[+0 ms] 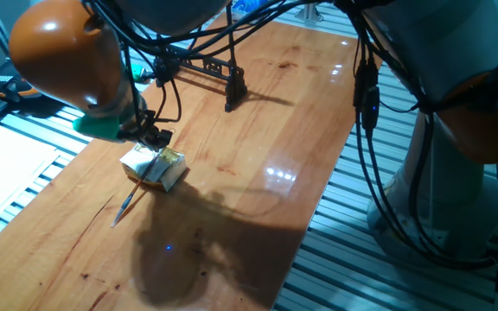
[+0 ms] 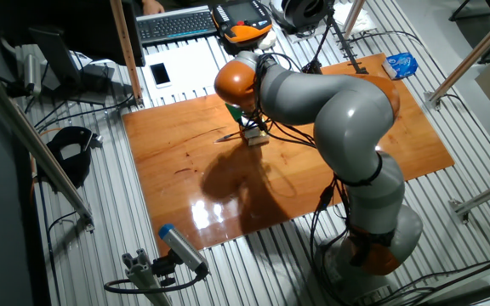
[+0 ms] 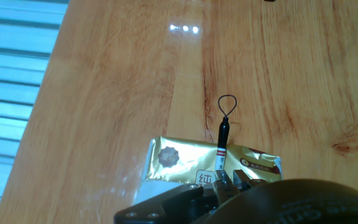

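Observation:
A slim brush with a dark handle and a hanging loop leans across a gold-and-white pack. In exterior view 1 its tip end touches the table in front of the pack. My gripper is low over the pack, close to the upper part of the brush. In the wrist view the gripper's dark fingertips are right at the handle's banded part, overlapping the pack. Whether they are closed around the brush is unclear, as the gripper body hides the rest.
A black rack stands on the wooden table behind the pack. Cables hang from the arm near the rack. Past the table edge are a white sheet, a keyboard and an orange-black device. The table front is clear.

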